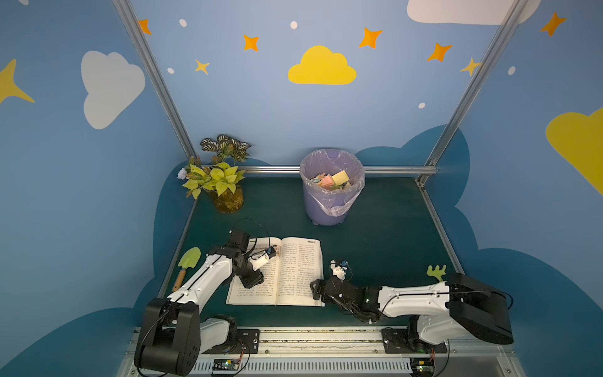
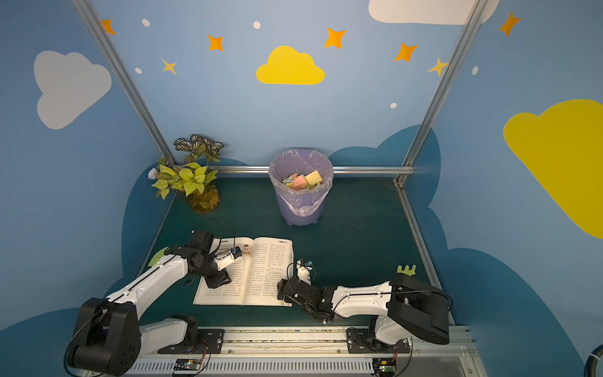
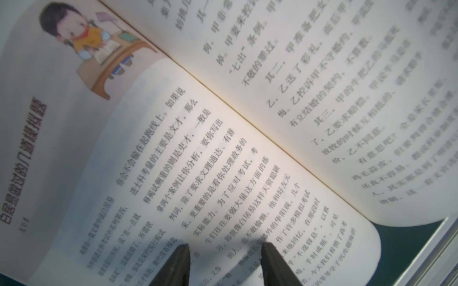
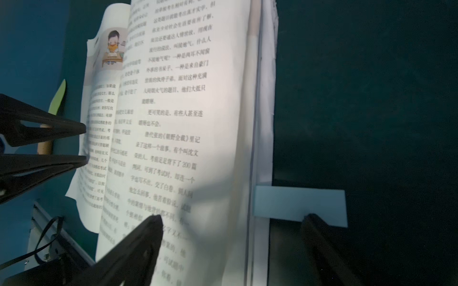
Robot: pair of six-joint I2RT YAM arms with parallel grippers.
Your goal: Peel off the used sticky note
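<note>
The open book (image 1: 300, 276) lies on the dark green table. In the right wrist view a light blue sticky note (image 4: 295, 202) juts out past the book's right edge, between the fingers of my right gripper. Those fingers stand wide open, one over the page and one by the note's outer end. The top views hide this note behind the right gripper. Over the left page, my left gripper is partly open with only printed page visible beyond its fingers. A purple bin (image 1: 328, 204) with a clear liner stands behind the book, holding several paper scraps.
A potted plant (image 1: 227, 198) stands at the back left. A green toy trowel (image 1: 189, 258) lies left of the book, and a green toy rake (image 1: 436, 272) lies far right. The table right of the bin is clear.
</note>
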